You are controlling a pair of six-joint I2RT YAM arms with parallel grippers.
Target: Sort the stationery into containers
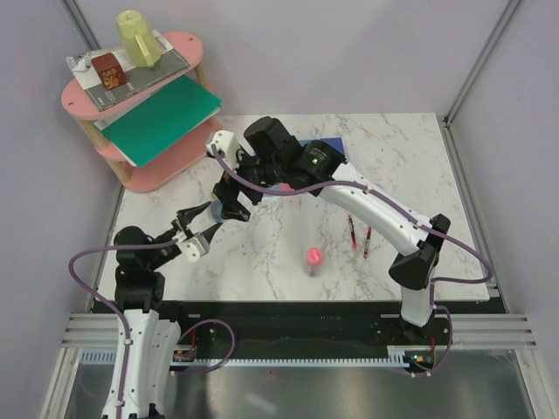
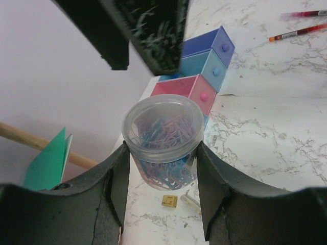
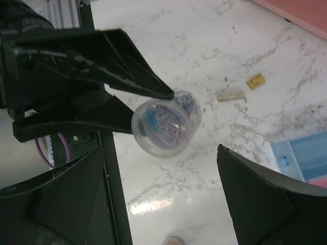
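A clear jar (image 2: 164,130) of coloured paper clips is pinched between the tips of my left gripper (image 1: 213,218), held in the air with its opening or lid toward the camera in the left wrist view. My right gripper stands open, its fingers spread wide on either side of the jar in its own wrist view and not touching it. A drawer organiser (image 2: 198,92) has pink, light blue and dark blue compartments; in the top view the right arm covers most of it. Two red pens (image 1: 352,231) and a pink-topped item (image 1: 314,257) rest on the table.
A pink shelf (image 1: 147,175) with a green folder, notebooks, a yellow mug and a brown box stands back left. A small yellow block (image 3: 255,81) and a pale stick (image 3: 231,96) lie near the jar. The table's right side is clear.
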